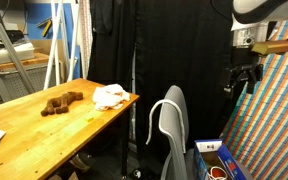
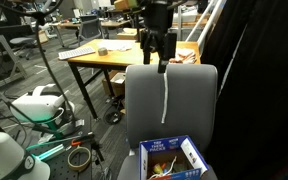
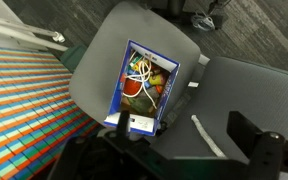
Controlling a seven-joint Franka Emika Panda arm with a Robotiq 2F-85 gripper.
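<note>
My gripper (image 1: pixel 242 82) hangs in the air to the right of the grey chair (image 1: pixel 171 125), higher than the chair's back. In the wrist view the gripper is open, its two dark fingers wide apart with nothing held between them. A white cord or strip (image 2: pixel 165 97) hangs over the chair back, and its lower part (image 3: pixel 206 137) shows right of centre in the wrist view. On the seat rests a blue open box (image 2: pixel 177 144). Inside it, a white cable (image 3: pixel 141 76) lies among red, orange and green items.
A wooden table (image 1: pixel 44 115) carries a brown plush toy (image 1: pixel 62 103) and a white-and-red cloth (image 1: pixel 110 97). The chair's back stands upright between table and box. A black curtain (image 1: pixel 174 45) and striped fabric (image 1: pixel 274 110) border the area.
</note>
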